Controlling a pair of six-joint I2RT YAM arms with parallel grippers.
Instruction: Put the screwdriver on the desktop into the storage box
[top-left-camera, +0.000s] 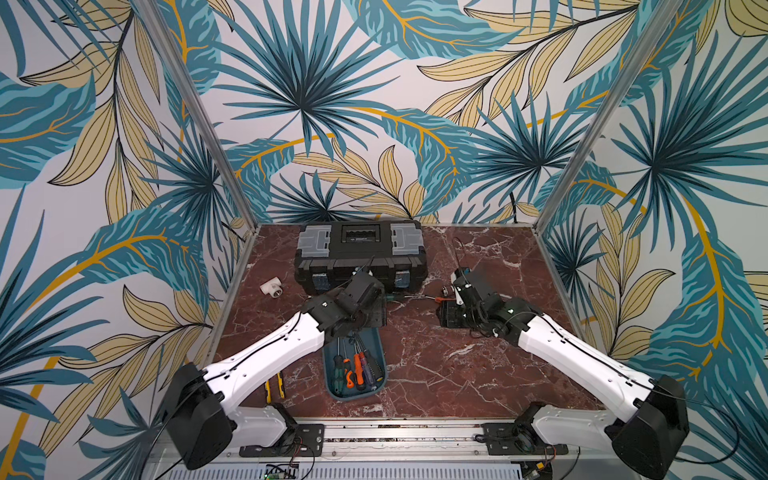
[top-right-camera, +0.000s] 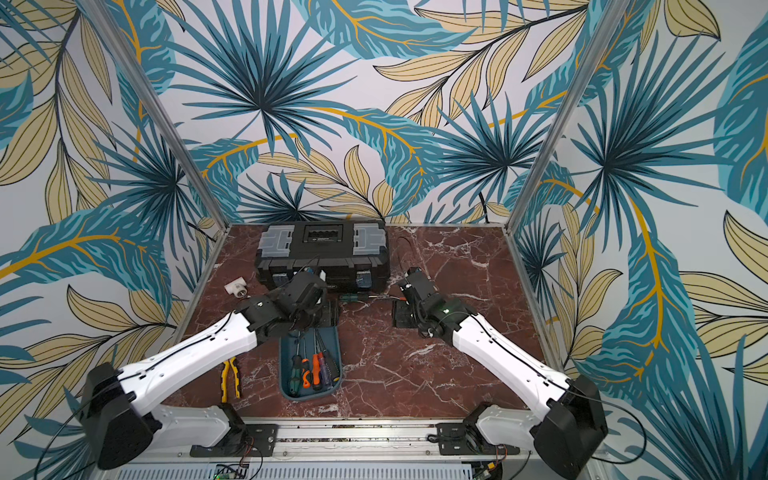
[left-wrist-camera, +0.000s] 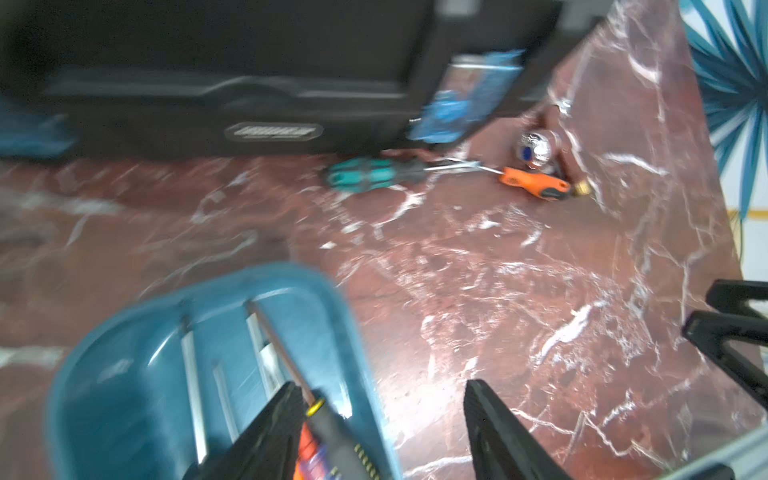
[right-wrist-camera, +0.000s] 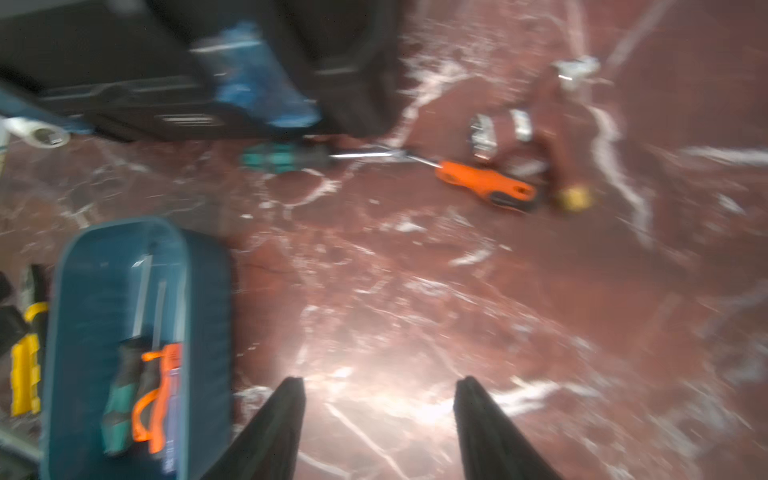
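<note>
A green screwdriver (left-wrist-camera: 360, 174) and an orange screwdriver (left-wrist-camera: 536, 183) lie on the desktop in front of the black toolbox. A blue storage box (top-right-camera: 310, 384) holds several screwdrivers and other tools. My left gripper is raised over the area at the box's back right, open with nothing between its fingers. My right gripper hangs over bare desktop right of the box, also open and empty. Both wrist views are partly blurred.
The black toolbox (top-left-camera: 360, 248) stands at the back. A white fitting (top-right-camera: 236, 288) lies at the left, yellow pliers (top-right-camera: 231, 380) at the front left. A metal pipe fitting (right-wrist-camera: 560, 144) lies beside the orange screwdriver. The right half of the desktop is mostly clear.
</note>
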